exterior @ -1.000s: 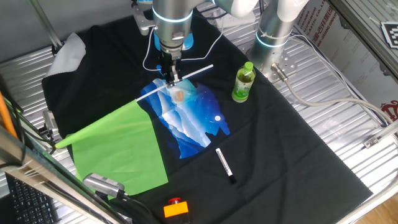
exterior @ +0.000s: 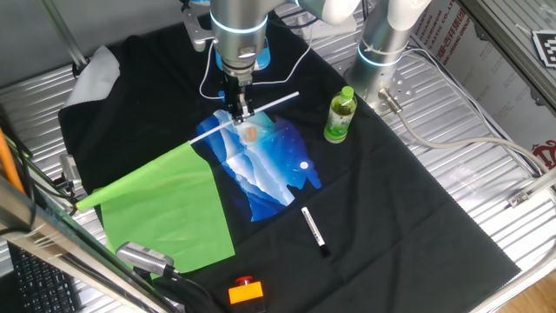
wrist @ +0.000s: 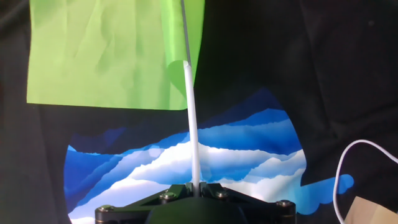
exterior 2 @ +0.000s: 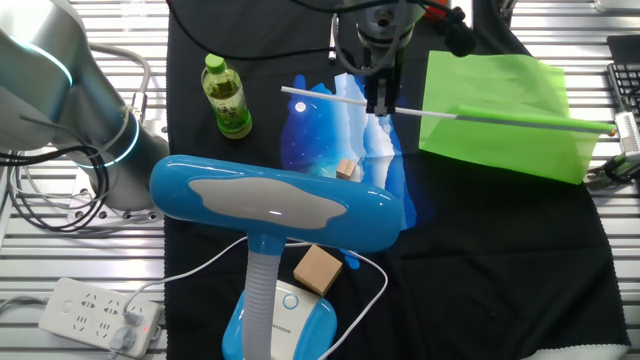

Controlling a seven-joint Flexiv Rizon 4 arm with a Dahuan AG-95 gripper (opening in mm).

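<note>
A green flag on a thin white pole is in all views. My gripper is shut on the bare white part of the pole, whose stick runs away from between the fingers towards the cloth in the wrist view. In exterior view 2 the gripper points down over the blue-and-white picture sheet, with the pole's free end sticking out past it. The green cloth hangs or lies on the far side; whether it touches the table cannot be told.
A green-capped bottle stands beside the picture, and a marker lies near it. A blue lamp, its cable and a wooden block take up the other side. Black cloth is bare towards the front right.
Almost nothing differs. The pole stays in the gripper, with at most a very slight shift of its free end.
</note>
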